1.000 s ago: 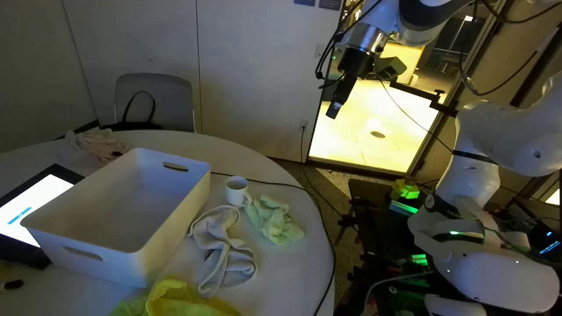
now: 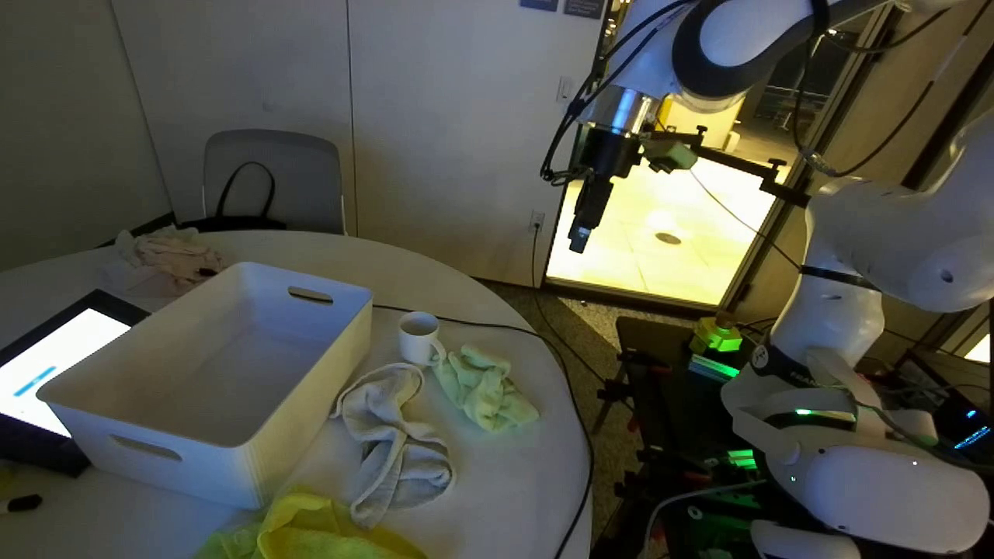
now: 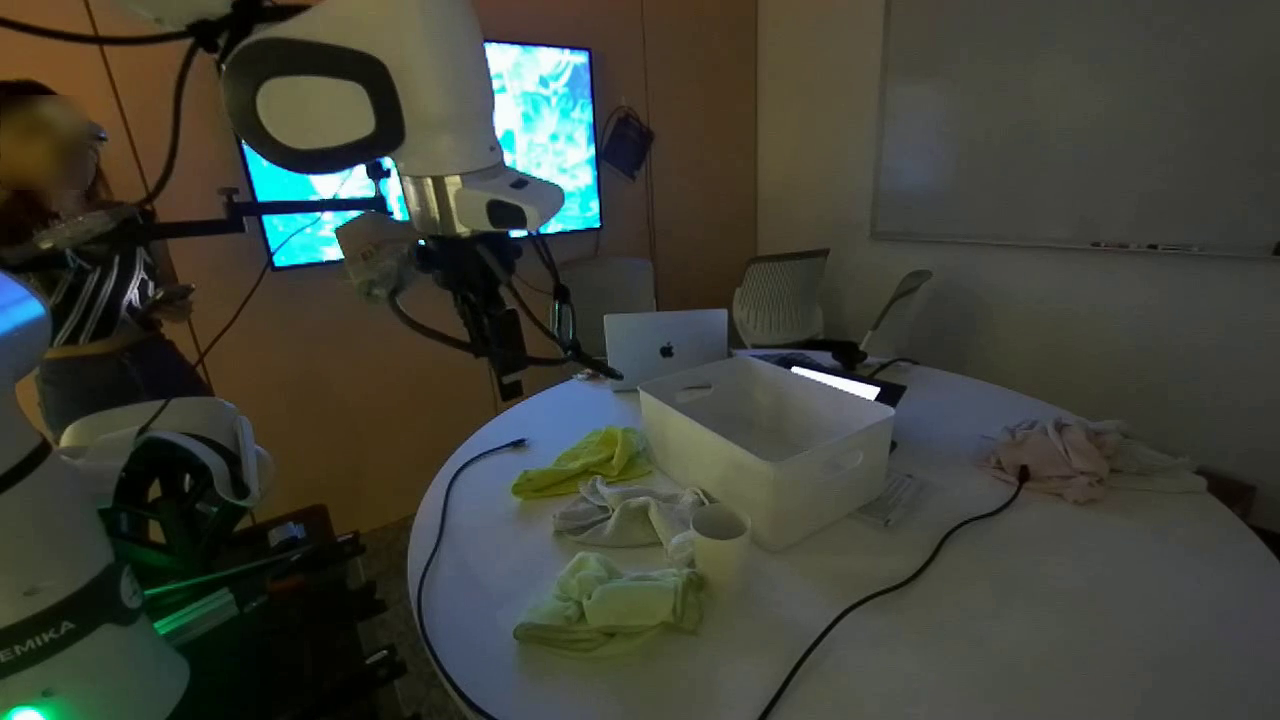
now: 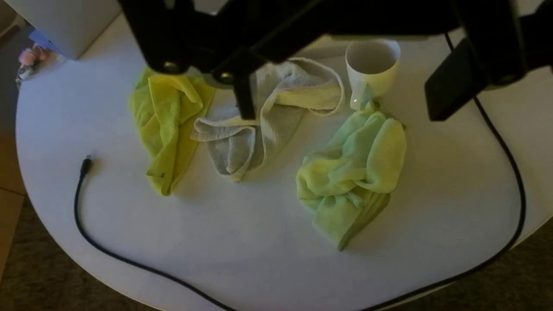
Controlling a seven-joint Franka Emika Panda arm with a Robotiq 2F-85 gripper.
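Note:
High above the near side of the round table, my gripper stands open with nothing between its fingers. In exterior view 1 the gripper (image 2: 579,241) hangs clear of the tabletop. Three crumpled cloths lie on the table: a pale green one (image 4: 355,179), a grey-white one (image 4: 282,106) in the middle and a yellow one (image 4: 168,124). A white mug (image 4: 374,70) stands upright, its handle towards the green cloth. Beside the cloths is a large white bin (image 2: 307,401); the part of its inside that shows is empty.
A black cable (image 4: 510,155) runs along the table's edge. Beyond the bin are a lit tablet (image 2: 56,373) and a laptop (image 3: 666,342). Pink cloth (image 3: 1056,456) lies on the far side. The tabletop in front of the cloths is bare.
In exterior view 1 my gripper has come lower and slightly left, and it now points more steeply downward. The cloths, mug and bin have not moved.

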